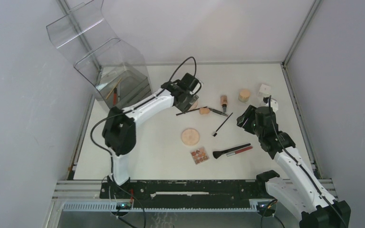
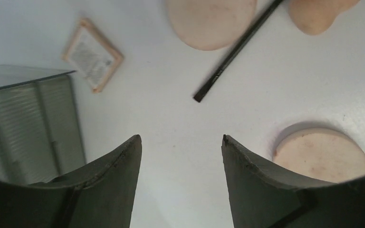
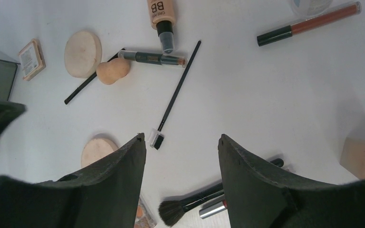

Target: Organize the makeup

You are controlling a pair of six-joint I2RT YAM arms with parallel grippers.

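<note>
My left gripper hangs open over the table, near the upper round puff [image 2: 211, 19], a black pencil [image 2: 221, 69] and a small square compact [image 2: 92, 54]. My right gripper is open above the makeup on the right. Below it lie a fluffy black brush [image 1: 231, 150], a red tube [image 1: 240, 151], a palette [image 1: 199, 155] and the lower puff [image 1: 190, 137]. A spoolie brush [image 3: 176, 92], peach sponge [image 3: 111, 71], clear tube [image 3: 147, 58] and foundation tube [image 3: 160, 14] lie mid-table. Nothing is between either gripper's fingers.
A clear acrylic organizer [image 1: 95, 66] stands open at the back left, with a few thin items inside. Jars [image 1: 244, 95] and small boxes [image 1: 264, 90] sit at the back right. The front left of the table is clear.
</note>
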